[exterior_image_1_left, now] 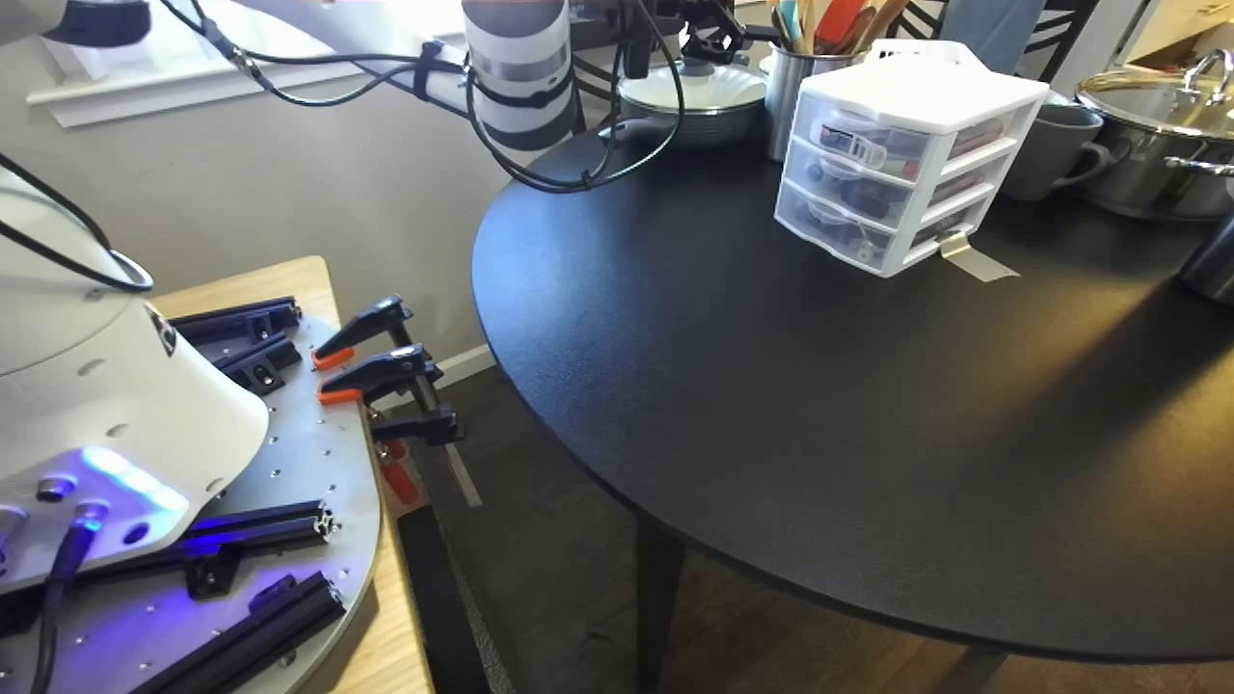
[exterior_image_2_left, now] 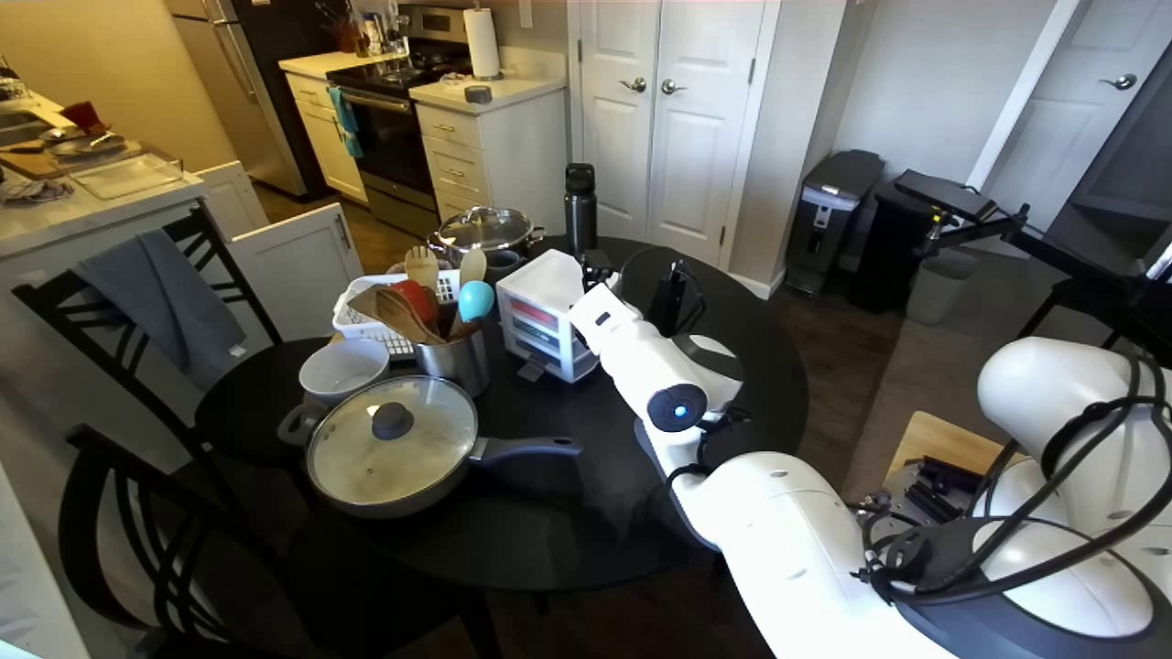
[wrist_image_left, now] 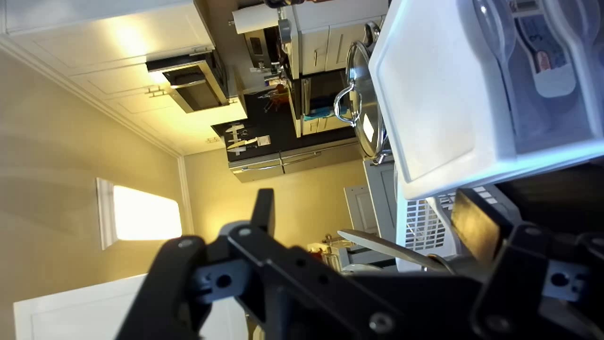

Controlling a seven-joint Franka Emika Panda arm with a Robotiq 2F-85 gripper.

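Note:
My gripper is open in the wrist view, its dark fingers wide apart with nothing seen held between them. In exterior view 1, the gripper [exterior_image_1_left: 711,33] is at the top edge, partly cut off, left of the white drawer unit [exterior_image_1_left: 914,93] and apart from it. That unit has clear drawers, which look closed, with small items inside. From the wrist camera, the white drawer unit [wrist_image_left: 436,96] fills the upper right. Exterior view 2 shows the white drawer unit [exterior_image_2_left: 544,297] standing beside the arm's end; the fingers are hard to make out there.
Around the drawer unit stand a utensil holder [exterior_image_2_left: 467,362], a lidded pan [exterior_image_2_left: 385,445], a white bowl [exterior_image_2_left: 342,368], a steel pot [exterior_image_1_left: 1157,150], a grey mug [exterior_image_1_left: 1047,150] and a dark bottle [exterior_image_2_left: 580,203]. Toward the robot base, the black table [exterior_image_1_left: 833,440] is clear.

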